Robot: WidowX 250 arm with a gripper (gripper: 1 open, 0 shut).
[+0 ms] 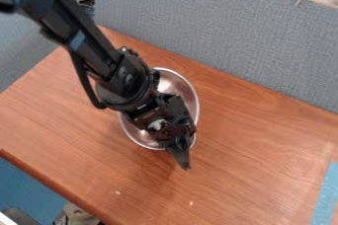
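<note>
A metal bowl (pixel 188 89) with a pale rim rests on the wooden table, mostly covered by my black arm, which reaches in from the upper left. My gripper (pixel 183 158) hangs over the bowl's lower right part, its dark fingertips pointing down just past the rim. The fingers look shut, and nothing shows between them. The inside of the bowl is largely hidden behind the wrist.
The wooden table (pixel 264 140) is clear to the right and lower left. A grey padded wall (pixel 224 32) runs along the back. A light blue tape strip (pixel 325 191) lies at the right edge, and assorted objects sit beyond the near left edge.
</note>
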